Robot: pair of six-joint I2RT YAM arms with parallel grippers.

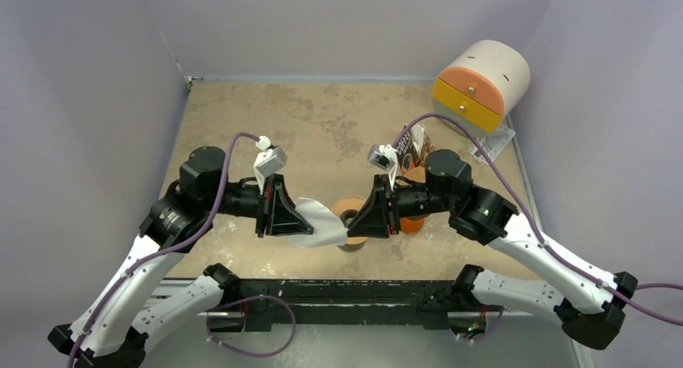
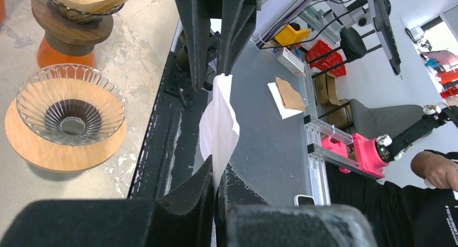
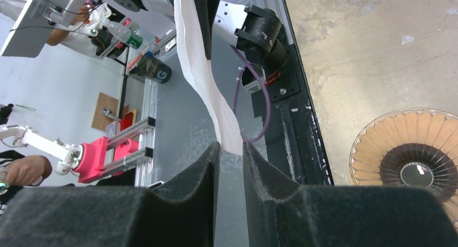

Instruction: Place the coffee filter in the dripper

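A white paper coffee filter stretches between the grippers in the top view. My left gripper is shut on it. My right gripper has its fingertips at the filter's other end, slightly apart around its edge; whether they grip it is hard to tell. Beneath, slightly behind the filter, the ribbed glass dripper sits on a wooden ring on the table, partly hidden in the top view and clear at the lower right of the right wrist view.
A second dripper on an orange base stands behind the right arm, near a printed bag. A drawer unit stands at the back right. The table's left and back parts are otherwise clear; its front edge is close below the grippers.
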